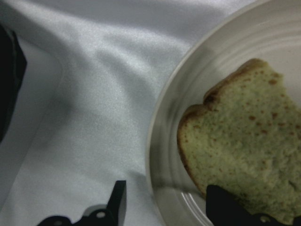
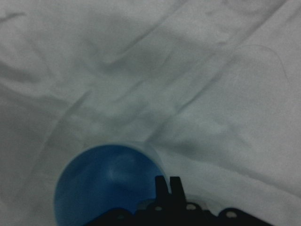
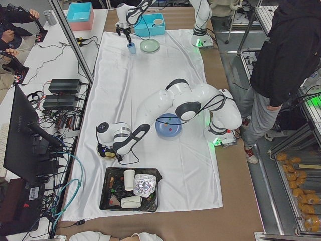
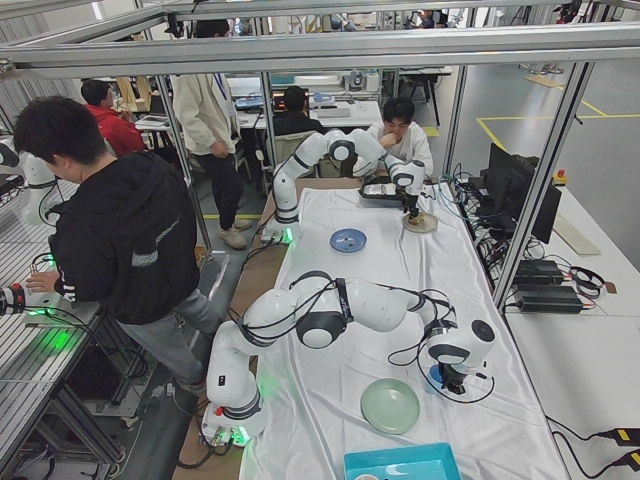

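A bread slice (image 1: pixel 240 136) with brown edges lies on a beige plate (image 1: pixel 174 80), which is partly hidden under the arm in the camera left view. My left gripper stands open at the plate's rim, one finger over the slice's lower edge, the other over the cloth. My right gripper is shut, its fingertips close together at the rim of a blue cup (image 2: pixel 101 183); nothing shows between them. Whether they touch the cup I cannot tell.
A blue plate (image 3: pixel 168 129) lies mid-table, a black tray (image 3: pixel 115 201) with wrapped items near it. A green plate (image 4: pixel 390 406) and turquoise bin (image 4: pixel 400 460) are by the right arm. The cloth between the arms is largely clear.
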